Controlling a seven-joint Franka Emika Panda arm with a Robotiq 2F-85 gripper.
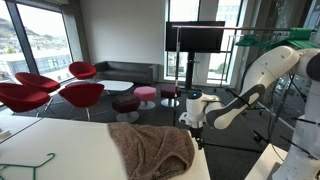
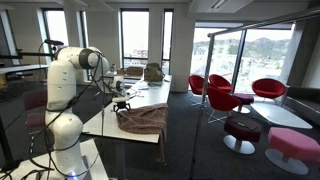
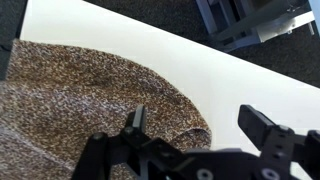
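A brown towel-like cloth lies spread and slightly rumpled on the white table, and exterior view 2 shows the same cloth near the arm. My gripper hovers at the cloth's right end. In the wrist view the gripper is open, its two dark fingers wide apart. The cloth fills the left of that view, and its rounded corner reaches between the fingers, below them. Nothing is held. A green clothes hanger lies on the table at the left.
The white table is bare between hanger and cloth. A metal rack with green hangers stands at the right. Red chairs and stools are beyond the table. Metal legs stand past the table edge.
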